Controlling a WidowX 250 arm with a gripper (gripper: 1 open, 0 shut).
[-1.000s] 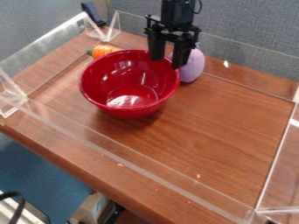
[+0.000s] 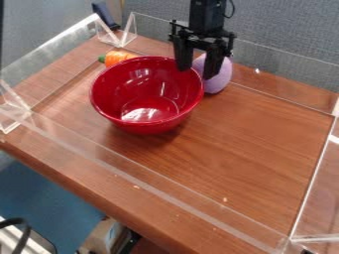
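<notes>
My black gripper [image 2: 199, 58] hangs at the top centre, just above the back right rim of a large red bowl [image 2: 146, 99]. Its two fingers point down and stand apart. A purple round object [image 2: 219, 77] is behind the gripper, to the right of the bowl, partly hidden by it. An orange carrot-like object [image 2: 117, 58] lies behind the bowl on the left. The bowl looks empty.
The wooden table [image 2: 225, 169] is clear at the front and right. Clear plastic walls border it at the left, back and right, with a grey partition behind.
</notes>
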